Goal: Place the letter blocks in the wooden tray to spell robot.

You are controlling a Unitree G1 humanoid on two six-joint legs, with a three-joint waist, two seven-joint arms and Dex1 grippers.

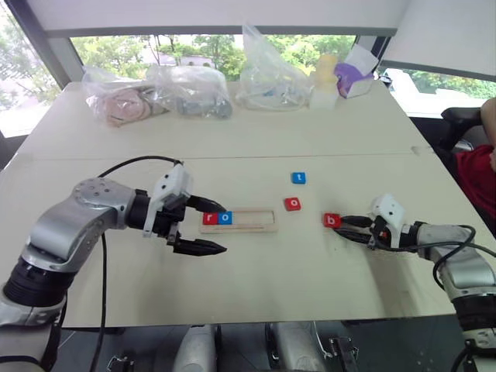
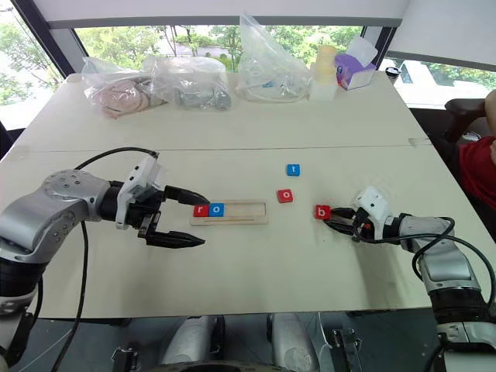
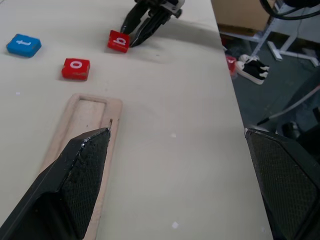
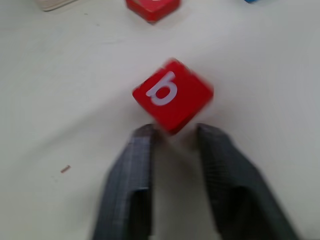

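The wooden tray (image 1: 252,221) lies mid-table, with a red r block (image 1: 209,218) and a blue o block (image 1: 225,218) side by side at its left end; its right part is empty. My left gripper (image 1: 224,229) stands open over the tray's left end, holding nothing. A red b block (image 4: 172,95) lies at the tips of my right gripper. Those fingers are part open, with the block's near corner between the tips. A red o block (image 1: 292,204) and a blue t block (image 1: 298,177) lie right of the tray.
Plastic bags (image 1: 190,91), a clear bag (image 1: 271,77) and a purple tissue box (image 1: 354,80) stand along the back edge. The front of the table is bare. A seated person's red sleeve (image 1: 474,182) shows beyond the right edge.
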